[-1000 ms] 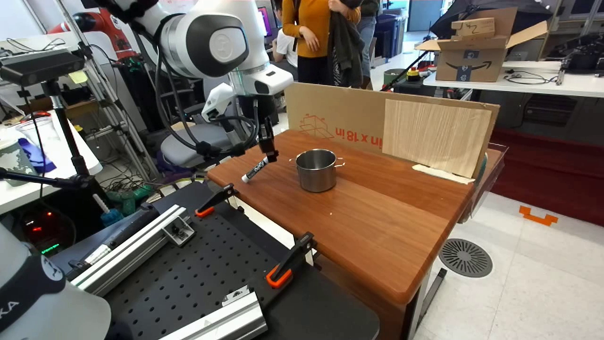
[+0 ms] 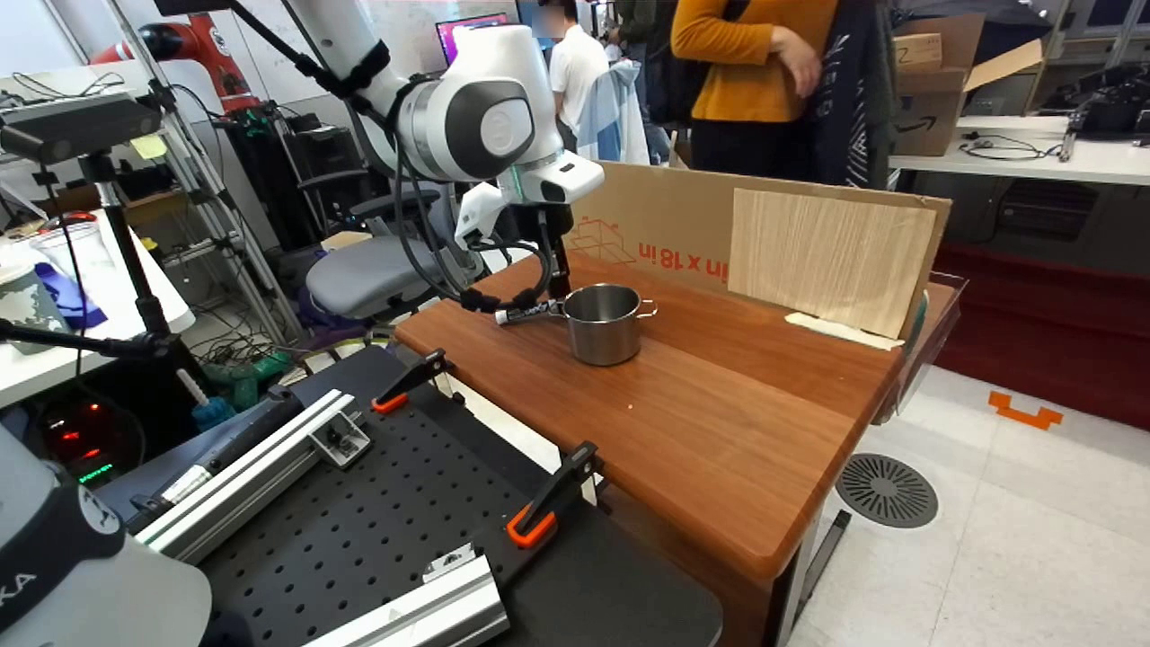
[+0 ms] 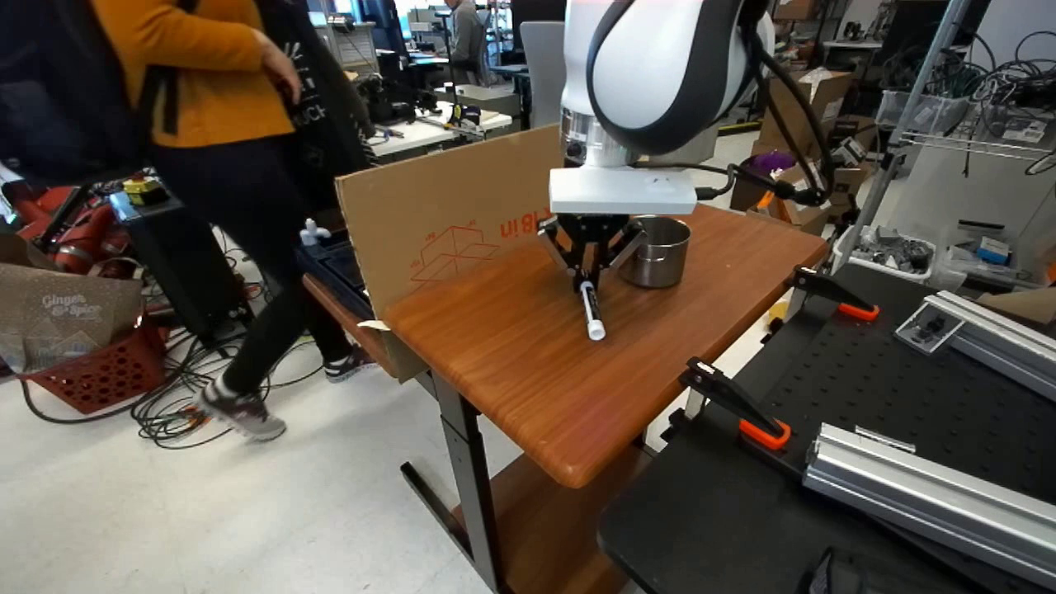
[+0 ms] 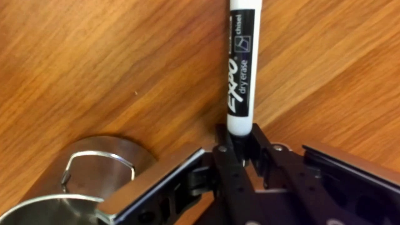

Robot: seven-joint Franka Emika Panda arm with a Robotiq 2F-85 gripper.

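A white marker with a black label juts out from my gripper, which is shut on one end of it. In the second exterior view the marker slants down from the gripper, its white end low over the wooden table; whether it touches cannot be told. The steel pot stands upright on the table, close beside the gripper in the first exterior view. At the lower left of the wrist view, the pot shows a wire handle and part of its rim.
A cardboard sheet walls off the table's back edge, with a light wood panel against it. The tabletop in front of the pot is clear. Clamps line the black board's edge, and a person stands behind the cardboard.
The arm has moved right, carrying the marker toward the pot. The marker now lies flatter in the first exterior view. The pot has stayed put; people in the background have shifted.
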